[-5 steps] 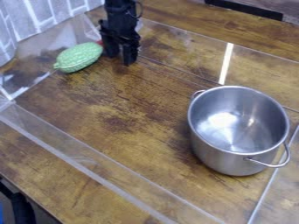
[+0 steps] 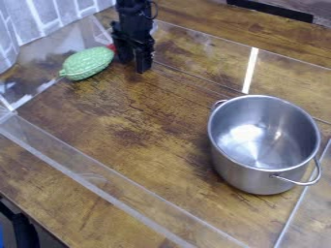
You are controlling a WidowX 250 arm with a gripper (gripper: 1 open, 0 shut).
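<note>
The black robot gripper is low at the top centre of the view, just right of a green textured oval object with a small red part largely hidden behind the gripper. Its fingers are dark and small here, so I cannot tell whether they are open, shut or holding anything. A large steel pot with two handles stands empty at the right.
Clear plastic strips and edges run along the left, top and lower parts of the wooden surface. The middle of the surface is free, and so is the back right beyond the pot.
</note>
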